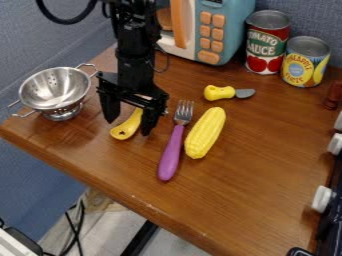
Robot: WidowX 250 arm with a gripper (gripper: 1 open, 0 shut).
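My black gripper (pixel 131 108) is low over a yellow-handled utensil (pixel 126 127) on the wooden table, its fingers reaching down around it; whether they are closed on it I cannot tell. Just right lies a fork with a purple handle (pixel 170 154), tines toward the back, and beside that a yellow corn cob (pixel 205 133). A small yellow-handled tool (pixel 219 93) lies farther back.
A steel colander (pixel 55 90) sits at the left edge. A toy microwave (pixel 211 30), a tomato sauce can (pixel 266 42) and a yellow can (pixel 306 62) stand at the back. The front right table (pixel 247 190) is clear.
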